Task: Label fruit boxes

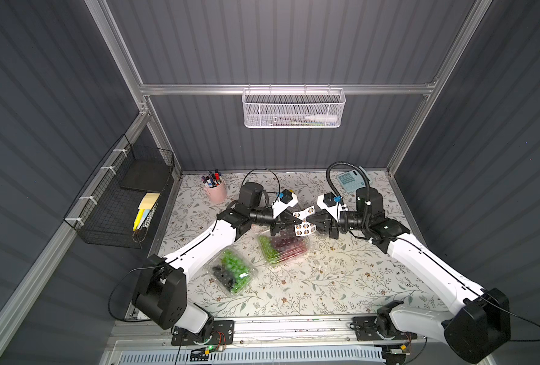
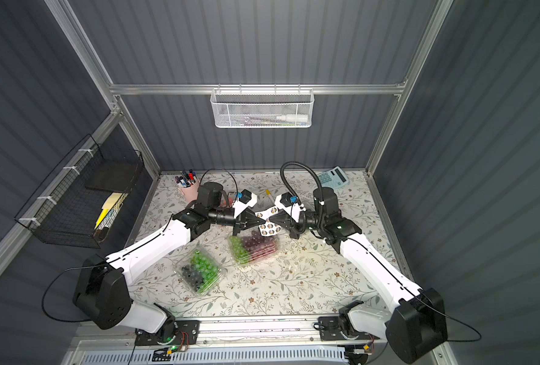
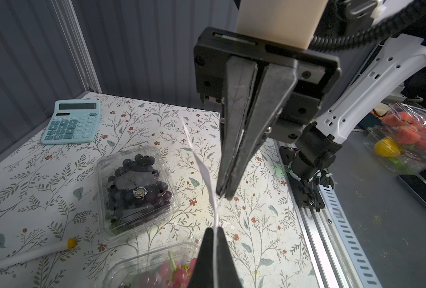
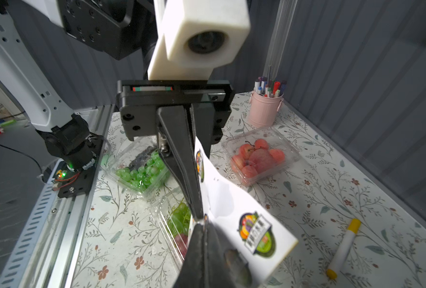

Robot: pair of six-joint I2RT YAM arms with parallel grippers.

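Note:
My left gripper is shut on the sticker sheet (image 4: pixel 241 225), a white sheet of round fruit labels held upright mid-table. My right gripper has its fingertips shut at the sheet's face; whether it pinches a label is unclear. Below the sheet is a box of green and red grapes (image 1: pixel 282 249). A box of green and black grapes (image 1: pixel 232 270) lies to the front left. In the left wrist view a box of dark grapes (image 3: pixel 136 192) has a round label on it. A box of red fruit (image 4: pixel 258 156) sits toward the back.
A calculator (image 1: pixel 352 180) lies at the back right, a pink pen cup (image 1: pixel 216 193) at the back left. A white-yellow marker (image 4: pixel 342 247) lies on the table. A wire basket (image 1: pixel 105 219) hangs on the left wall. The front right of the table is clear.

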